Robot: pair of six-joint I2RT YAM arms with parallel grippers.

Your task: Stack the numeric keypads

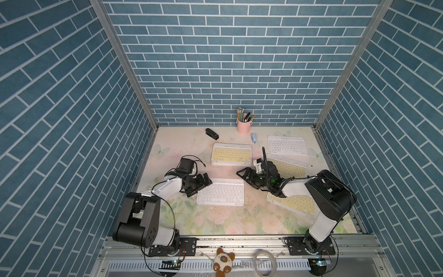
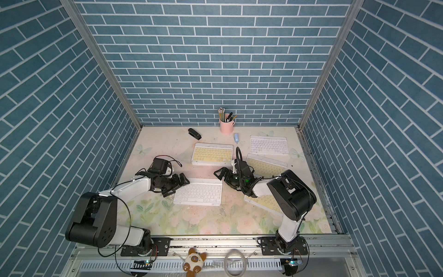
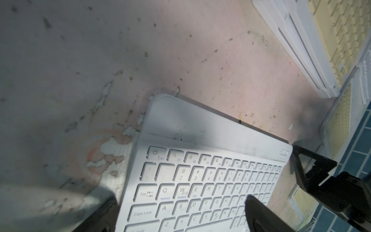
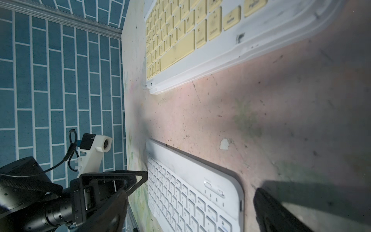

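Note:
A white keyboard (image 1: 220, 193) lies flat at the front middle of the table. My left gripper (image 1: 199, 185) is at its left end, fingers spread; in the left wrist view one finger (image 3: 104, 216) is outside the keyboard's left edge and the other (image 3: 262, 216) is over the keys. By its back right corner my right gripper (image 1: 244, 176) stands open, holding nothing. Behind it, a yellow-keyed keyboard (image 1: 231, 154) rests on at least one other white-edged layer, seen from the side in the left wrist view.
On the right lie a white keyboard (image 1: 287, 145) and two yellow-keyed ones (image 1: 295, 169), partly covered by the right arm. A black stapler (image 1: 211, 133), a pink pencil cup (image 1: 244, 125) and a small blue item (image 1: 253, 138) stand at the back. The left back area is free.

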